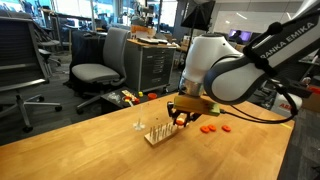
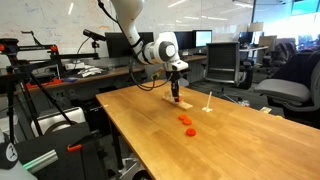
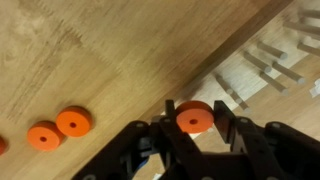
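Observation:
An orange disc [image 3: 195, 117] with a small dark hole at its centre is gripped between the fingertips of my gripper, which is shut on it. Close by, a wooden pegboard [image 1: 161, 134] carries several upright pegs. From above, its pegs [image 3: 265, 68] stand up and to the right of the held disc, beyond the board's near edge. On the table, three more orange discs [image 3: 73, 122] lie apart from the gripper, to its left. Those loose discs [image 1: 208, 128] appear right of the gripper in the first exterior view.
A separate peg on a stand [image 2: 208, 102] rises from the table farther along. Wide bare wood [image 1: 70, 150] stretches to the left of the pegboard. An office chair [image 1: 100, 70] stands beyond the table's edge.

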